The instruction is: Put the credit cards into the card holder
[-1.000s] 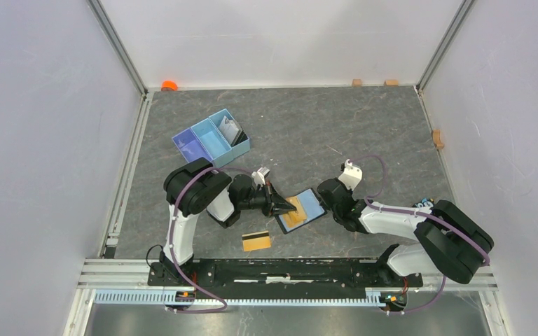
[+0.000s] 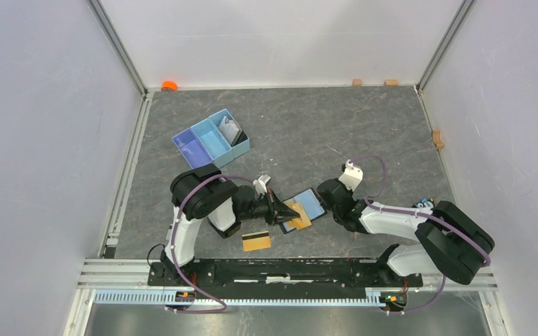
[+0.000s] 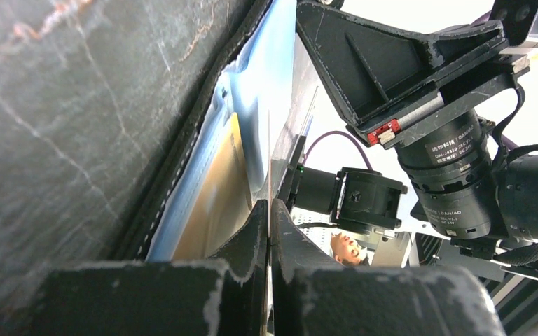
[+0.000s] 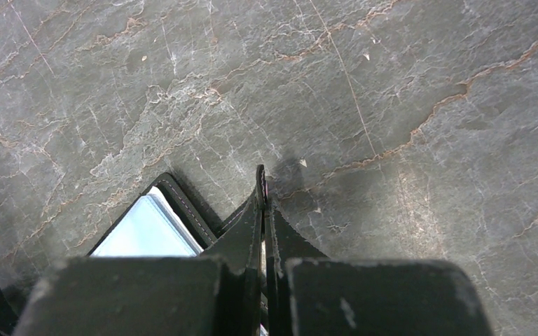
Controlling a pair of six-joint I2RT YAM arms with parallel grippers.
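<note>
The card holder [image 2: 309, 202], black-edged with pale blue sleeves, lies open on the table between the grippers. A gold card [image 3: 214, 199] shows inside a sleeve, right of my left gripper. That gripper is shut on a thin card [image 3: 269, 164], seen edge-on beside the sleeve; how far it is inside cannot be told. At the holder's right side my right gripper is shut. A black strip of the holder's edge [image 4: 189, 213] runs to its fingers; whether it is pinched is unclear. Another gold card [image 2: 256, 241] with a dark stripe lies near the front.
A blue box [image 2: 211, 140] with compartments stands at the back left, with cards or sleeves [image 2: 230, 131] in its right compartment. An orange object [image 2: 169, 85] is at the far-left corner. The back right of the table is clear.
My left gripper has shifted slightly right and toward the front over the holder. Gold over the holder now reaches further right and front. The right arm has stayed put.
</note>
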